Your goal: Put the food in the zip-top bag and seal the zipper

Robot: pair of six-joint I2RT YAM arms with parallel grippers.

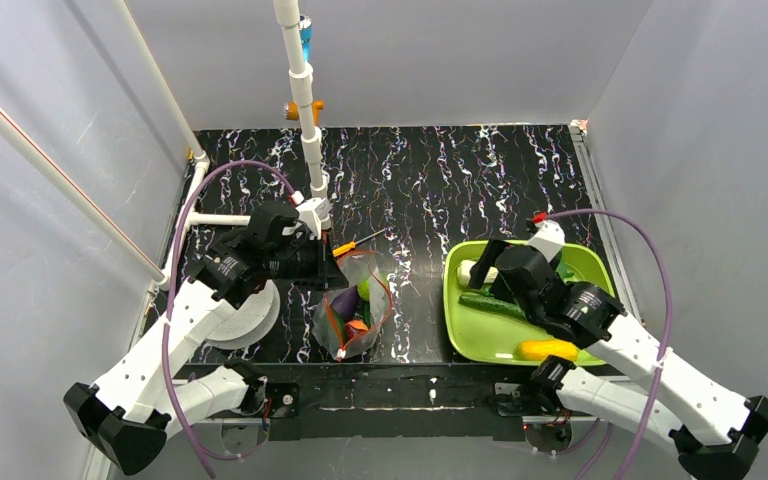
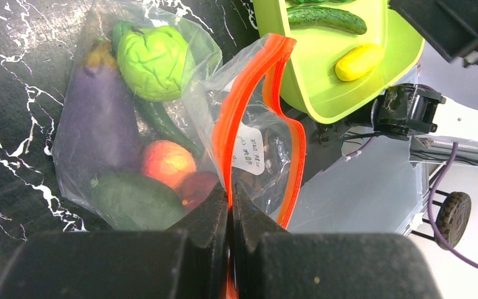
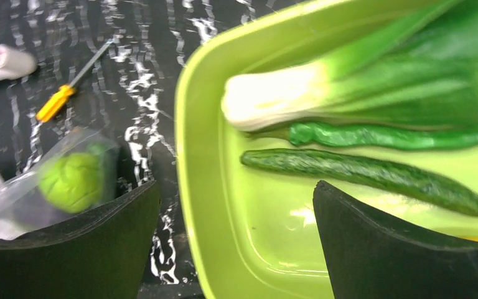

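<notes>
In the left wrist view my left gripper is shut on the orange zip edge (image 2: 227,134) of the clear bag (image 2: 208,99), whose mouth gapes. Inside the bag lie an eggplant (image 2: 99,118), a green cabbage-like ball (image 2: 152,62), a peach-coloured round fruit (image 2: 168,163) and a dark green vegetable (image 2: 137,202). Over the green tub my right gripper stands open, nothing between its fingers. In the tub a leek-like stalk (image 3: 274,96), a green pepper (image 3: 373,135) and a cucumber (image 3: 367,171) show in the right wrist view.
The green tub (image 1: 450,300) stands at the right, a yellow vegetable (image 1: 548,349) near its front. A screwdriver (image 1: 345,248) lies behind the bag, white plates (image 1: 245,325) to its left. The middle of the counter (image 1: 410,200) is bare.
</notes>
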